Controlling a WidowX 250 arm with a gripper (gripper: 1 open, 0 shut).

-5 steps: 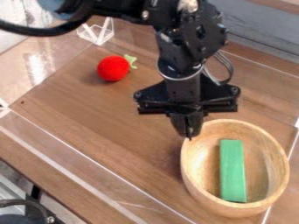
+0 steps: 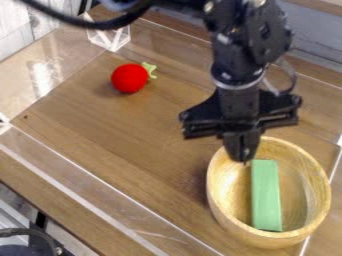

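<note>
My gripper point(image 2: 241, 150) hangs over the back left rim of a round wooden bowl point(image 2: 235, 220), with its fingertips pointing down and close together, and I see nothing held between them. A green block point(image 2: 266, 195) lies lengthwise inside the bowl, below and a little right of the fingertips. A red tomato-like object point(image 2: 130, 78) with a green stem sits at the back left of the wooden table point(image 2: 107, 140), away from the gripper.
A clear, frame-like object point(image 2: 110, 35) stands at the back left. The table's left and middle are bare apart from the red object and the clear frame-like object. A grey wall edge runs along the back right, and a dark cable crosses the top left.
The gripper has shifted to the right, nearer the bowl and the green block. The bowl, block and red object stay where they were.
</note>
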